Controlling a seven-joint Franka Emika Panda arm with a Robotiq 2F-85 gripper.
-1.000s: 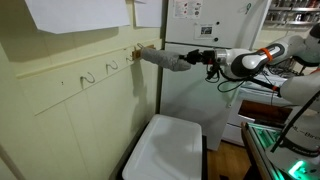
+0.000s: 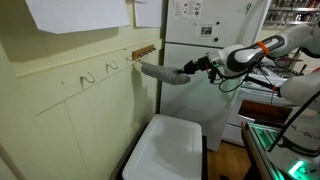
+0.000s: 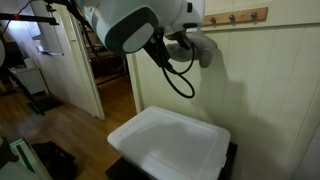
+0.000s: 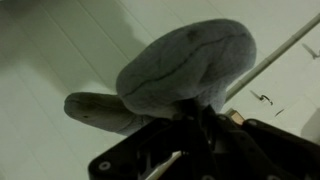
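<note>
A grey mitt-like glove hangs in the air in front of the cream panelled wall, held at one end by my gripper. In the wrist view its rounded body and thumb-like part stick out beyond the fingers. My gripper is shut on the fabric; the glove and shadow hide much of the grip. From the other side, the glove appears just below the wooden peg rail, partly behind the arm. Whether it touches the wall cannot be told.
Below stands a large white flat-topped surface, bare on top. Metal hooks line the wall left of the wooden rail. A white fridge stands behind the arm. A dark cable loops from the arm.
Glove and gripper have come down somewhat over the last second, from about the height of the wooden rail to below it. The grip stays the same.
</note>
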